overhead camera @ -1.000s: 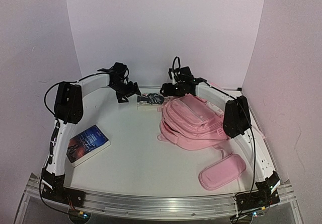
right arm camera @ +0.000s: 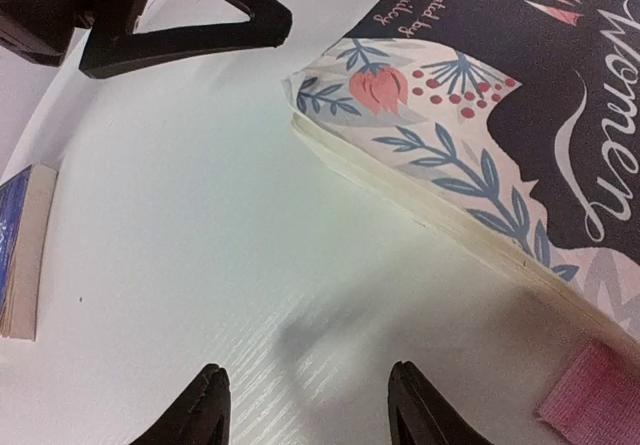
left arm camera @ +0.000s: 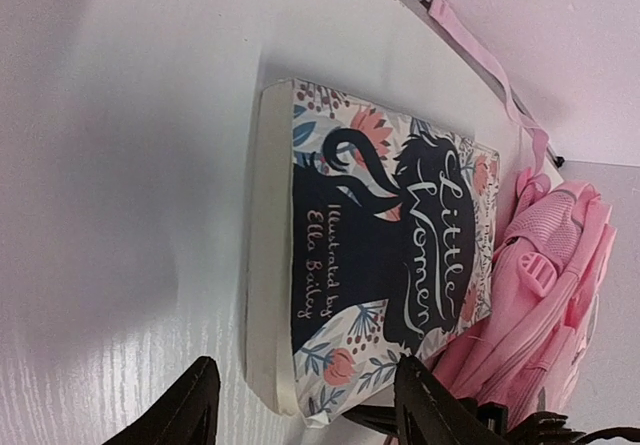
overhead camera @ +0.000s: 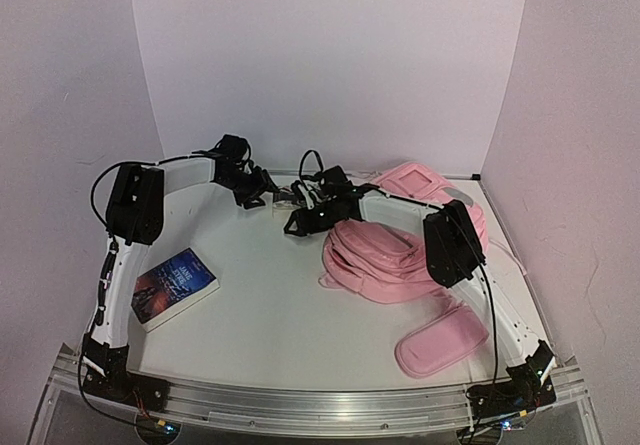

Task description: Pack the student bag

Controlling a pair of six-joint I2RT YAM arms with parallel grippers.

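Observation:
The Little Women book (left arm camera: 390, 225) lies flat near the back of the table. In the top view, only part of this book (overhead camera: 281, 208) shows between my grippers. My left gripper (overhead camera: 262, 193) is at its left end, fingers spread with no grip on it. My right gripper (overhead camera: 297, 212) hovers by its front left side, also open; bare table shows between its fingertips. The pink backpack (overhead camera: 375, 270) slumps at right, partly under the right arm. A blue Jane Eyre book (overhead camera: 175, 287) rests at the left front.
A pink pencil case (overhead camera: 442, 341) lies at the front right, near the backpack. The front middle of the table (overhead camera: 275, 315) is clear. White walls close in the back and both sides. My two grippers are close together.
My right gripper has come left and toward the front, from the backpack's back left edge to the Little Women book. The backpack has shifted slightly right. The left gripper has barely moved.

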